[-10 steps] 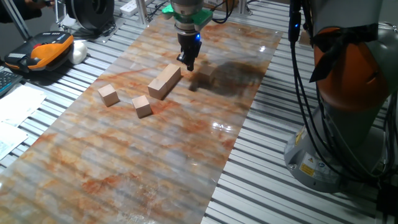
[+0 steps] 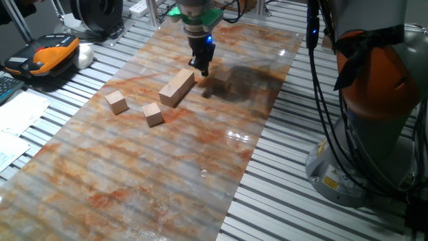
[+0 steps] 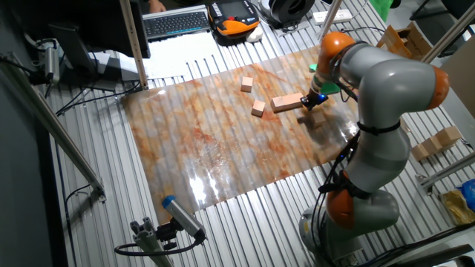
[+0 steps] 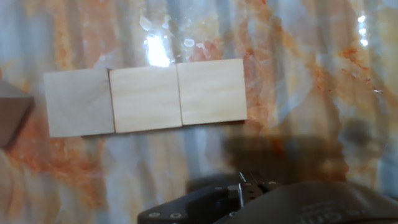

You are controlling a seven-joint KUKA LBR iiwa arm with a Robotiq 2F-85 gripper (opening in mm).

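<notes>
Three pale wooden cubes stand side by side as a straight row [image 4: 146, 99] in the wrist view; from outside this row looks like one long bar [image 2: 177, 88]. Two separate cubes, a nearer one [image 2: 152, 114] and a farther one [image 2: 116, 102], lie to its left in exterior view 1. Another wooden block [image 2: 222, 79] sits in the arm's shadow, right of the row. Above the table, close to the row's far end, hangs my gripper [image 2: 201, 69], pointing down. Its dark fingers [image 4: 180, 208] show at the wrist view's bottom edge; their opening cannot be made out, and no block is visible there.
A marbled sheet [image 2: 167, 181] covers the work area, with wide clear room toward its near end. The orange-and-black device [image 3: 234, 22] and keyboard [image 3: 177, 24] lie beyond its edge. More wooden blocks [image 3: 438, 143] rest off the sheet, behind the arm.
The gripper has shifted very slightly, and its shadow has moved a little over the sheet. The blocks have stayed where they were. A hand at the top left has drawn out of view.
</notes>
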